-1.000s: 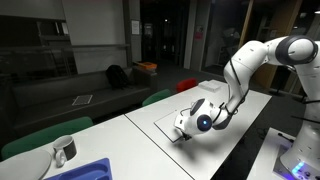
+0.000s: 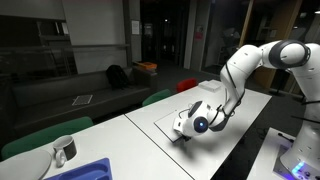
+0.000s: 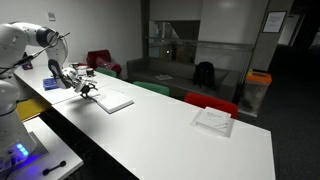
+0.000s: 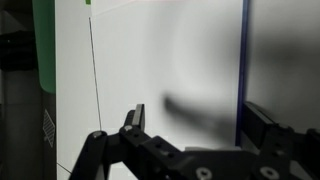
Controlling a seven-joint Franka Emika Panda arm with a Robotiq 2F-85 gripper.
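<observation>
A flat white board-like object (image 3: 113,103) lies on the white table, just beside my gripper (image 3: 87,91). Seen from the first exterior view, the gripper (image 2: 181,137) is low over the table, close to the white object's near edge. The wrist view shows the gripper open, its two dark fingers wide apart. A pale surface fills the space below them, with a blurred shadow and a thin dark-blue edge (image 4: 242,75) running up beside the right finger. Whether the fingertips touch anything cannot be told.
A blue tray (image 2: 80,171) and a grey mug (image 2: 65,149) stand at the left of the table. White papers or a box (image 3: 213,121) lie near the red chair (image 3: 209,103). Much of the tabletop (image 3: 165,135) is clear.
The arm and gripper have shifted slightly left in the first exterior view. The white object shows no clear movement.
</observation>
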